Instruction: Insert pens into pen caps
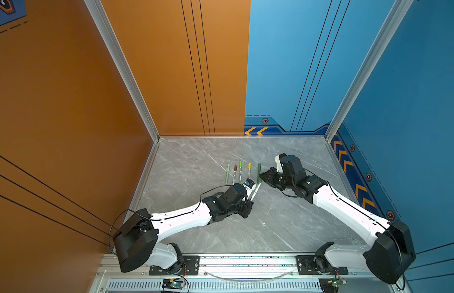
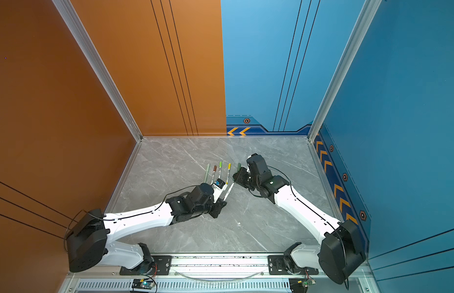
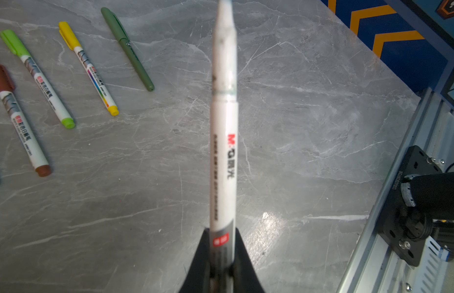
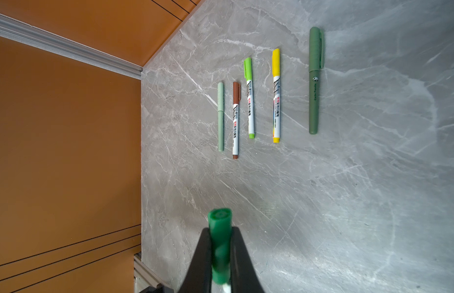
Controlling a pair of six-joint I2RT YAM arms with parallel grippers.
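Note:
A white pen without its cap (image 3: pixel 223 161) stands up from my left gripper, which is shut on its lower body. Its narrow bare end reaches the top edge of the left wrist view. My right gripper is shut on a green pen cap (image 4: pixel 220 229), rounded closed end showing. In the top left view the white pen (image 1: pixel 256 191) slants up from the left gripper towards the right one. A bit of white shows below the cap in the right wrist view. The cap's mouth is hidden, so whether pen and cap touch I cannot tell.
Capped pens lie in a row beyond the grippers: pale green (image 4: pixel 220 117), brown (image 4: pixel 235 119), lime (image 4: pixel 250 97), yellow (image 4: pixel 276 97) and dark green (image 4: pixel 314 80). Bare grey tabletop (image 4: pixel 373 195) surrounds them, with open room to the right.

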